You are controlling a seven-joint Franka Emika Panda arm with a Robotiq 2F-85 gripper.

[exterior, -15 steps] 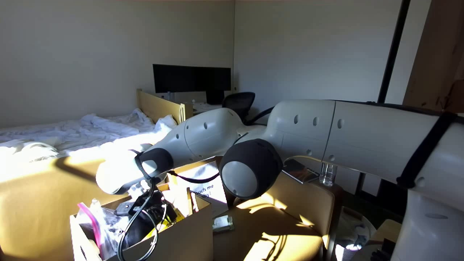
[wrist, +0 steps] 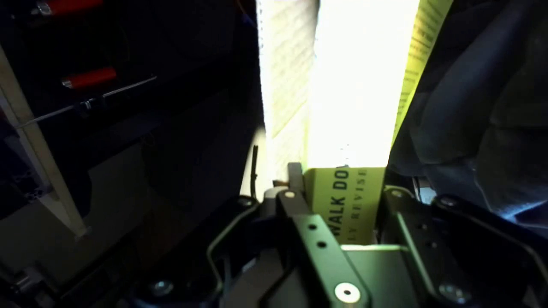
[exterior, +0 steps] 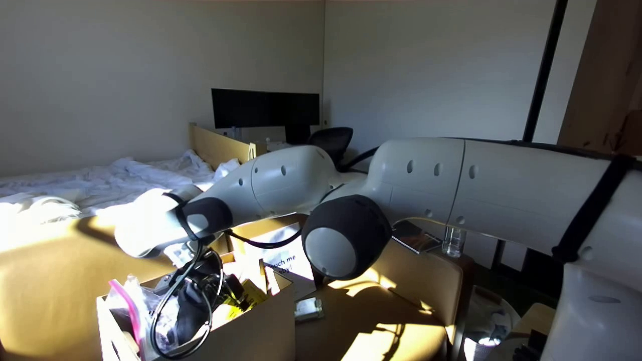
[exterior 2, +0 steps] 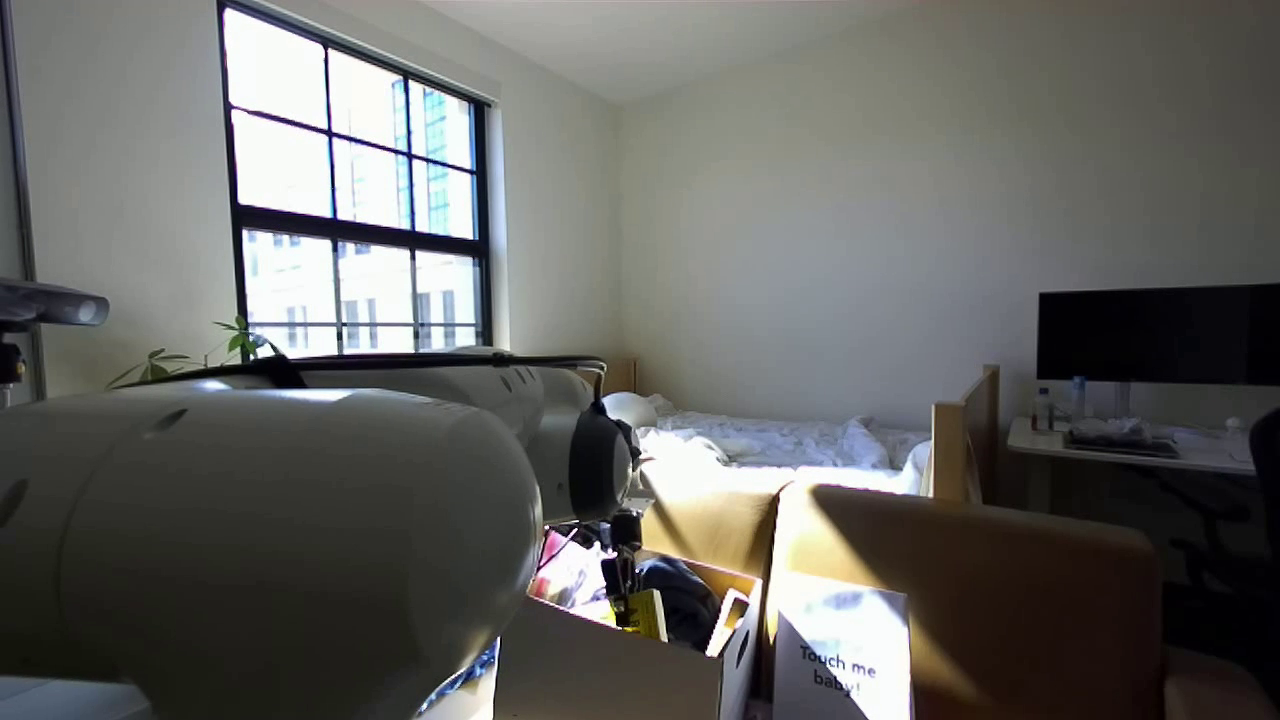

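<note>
A yellow book (wrist: 354, 205) with dark print on its spine stands between the fingers of my gripper in the wrist view, and the fingers are shut on it. Glare washes out the book's upper part there. In exterior view 2 my gripper (exterior 2: 620, 574) points down at the open box (exterior 2: 606, 660), with the yellow book (exterior 2: 648, 614) at its tips, near the box's rim. From exterior view 1, the book (exterior: 251, 295) shows partly behind dark gripper parts and cables, still partly inside the box (exterior: 259, 328).
Inside the box lie a clear bag with a pink edge (exterior: 127, 310) and dark cloth (exterior 2: 681, 600). A white "Touch me baby!" sign (exterior 2: 842, 642) stands beside it. The brown sofa (exterior 2: 1020, 576) surrounds this area. A small clear packet (exterior: 308, 309) lies on the seat.
In exterior view 1, my wrist and gripper have moved left and slightly up, and the hanging cables with them. More of the yellow book shows now. The box has stayed put.
</note>
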